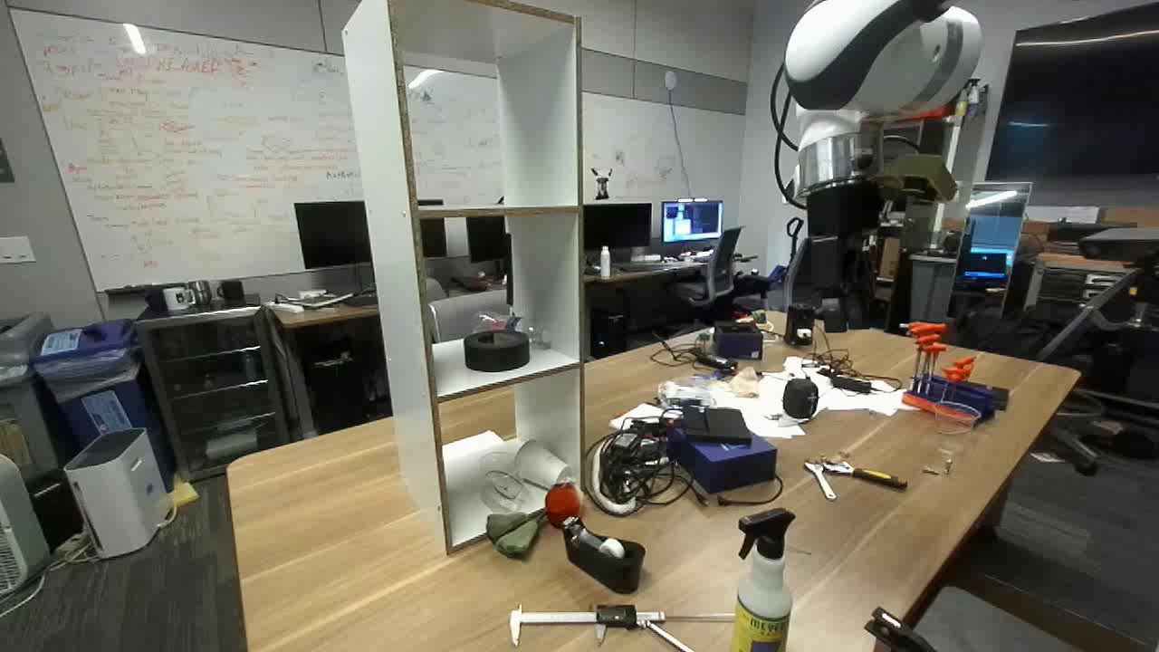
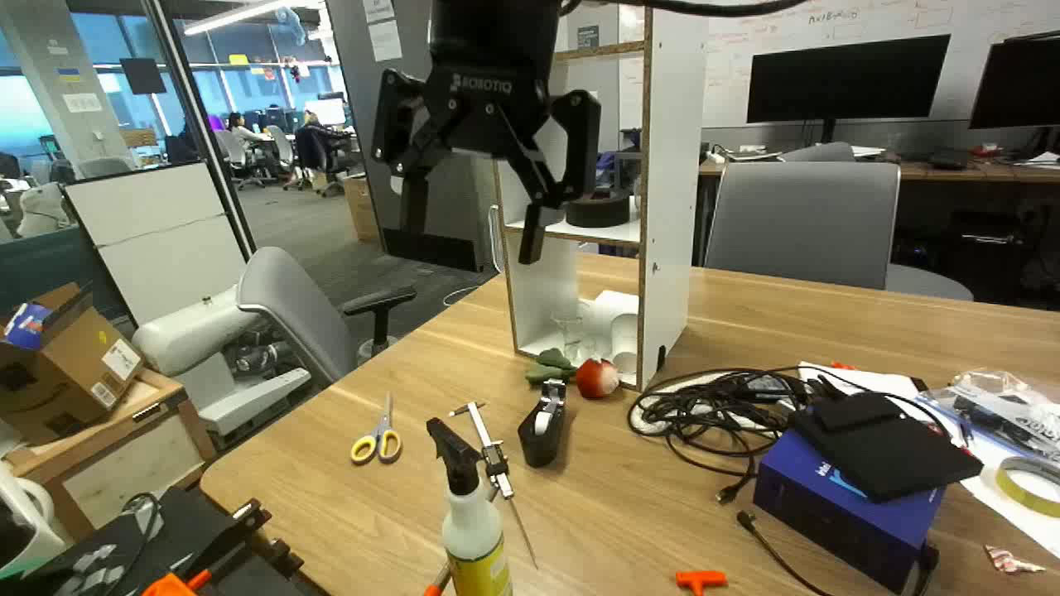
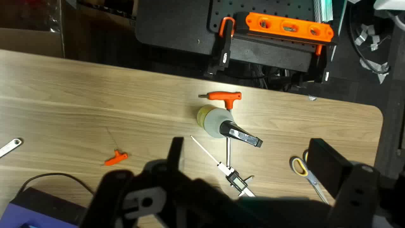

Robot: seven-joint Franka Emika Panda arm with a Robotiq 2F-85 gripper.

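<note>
My gripper (image 2: pixel 474 233) hangs high above the table, its fingers wide open and nothing between them. From the wrist view, the two fingers (image 3: pixel 328 163) frame the lower part of the picture. Below stands a spray bottle (image 3: pixel 218 121) with a black trigger head and yellow label, upright on the table. Digital calipers (image 3: pixel 238 182) and yellow-handled scissors (image 3: pixel 303 171) lie near it. A black tape dispenser (image 2: pixel 543 427) sits between the calipers and a white shelf (image 2: pixel 666 209). At the shelf's foot are a red ball-like object (image 2: pixel 597 378) and a green cloth-like item (image 2: pixel 549 367).
A black tape roll (image 1: pixel 496 349) rests on the shelf's middle level; clear cups occupy the bottom one. Tangled cables (image 2: pixel 710 412) and a blue box (image 2: pixel 845 497) crowd one side. Orange T-handle tools (image 3: pixel 224 96) lie by the bottle. Bare wood (image 3: pixel 114 91) lies toward the table's edge.
</note>
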